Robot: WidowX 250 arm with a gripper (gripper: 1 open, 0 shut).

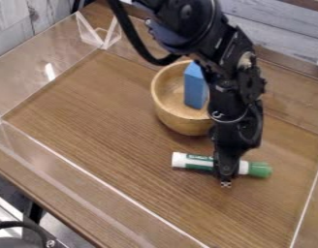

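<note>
My black gripper [227,170] is low over the table, shut on a white and green tube [256,169] with a green cap, which lies crosswise at the lower right of the view. The fingertips are at the tube's middle and partly cover it. Behind the gripper and to its left is a wooden bowl [170,98] with a blue box [193,85] standing in it.
The wooden table [101,120] is clear on the left and in front. A clear plastic edge runs along its left side. A white plank wall is at the back, and a black cable shows at the lower left.
</note>
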